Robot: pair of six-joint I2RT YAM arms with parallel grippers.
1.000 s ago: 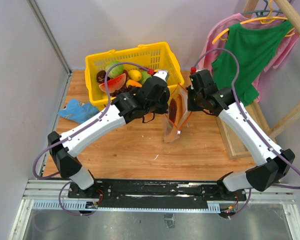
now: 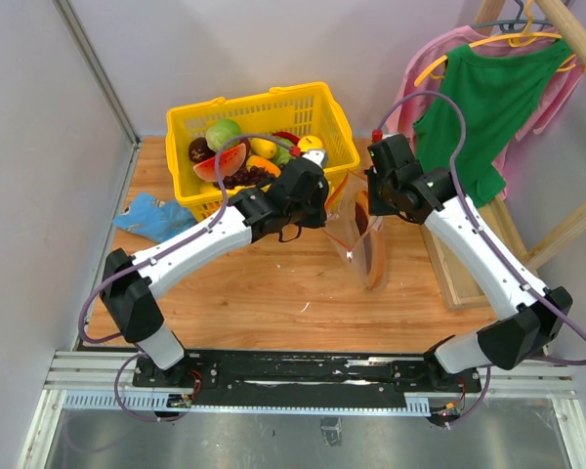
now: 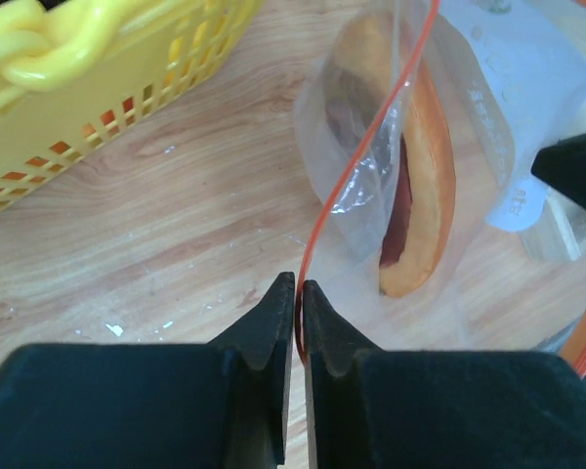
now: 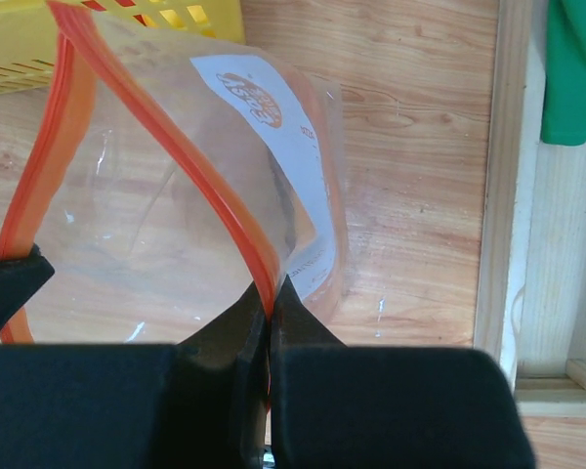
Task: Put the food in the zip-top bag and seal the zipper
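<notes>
The clear zip top bag (image 2: 347,227) with its orange edge hangs between my two grippers, its mouth spread. Inside lies a long bun with a dark filling (image 3: 428,186), which shows in the left wrist view and through the film from above. On one side of the mouth, my left gripper has the thin orange edge between its fingertips. The opposite edge runs into the fingertips of my right gripper, which is shut on it. In the right wrist view a white printed label (image 4: 288,147) partly hides the bun.
A yellow basket (image 2: 200,200) of fruit stands just behind the left gripper. A blue cloth (image 2: 154,217) lies at the left. To the right are a wooden rack base (image 2: 456,274) and hanging clothes. The front table is clear.
The bun and the bag's lower part have shifted toward the front and right, and the bun now reaches lower. My left gripper has moved only slightly; the right stays nearly in place.
</notes>
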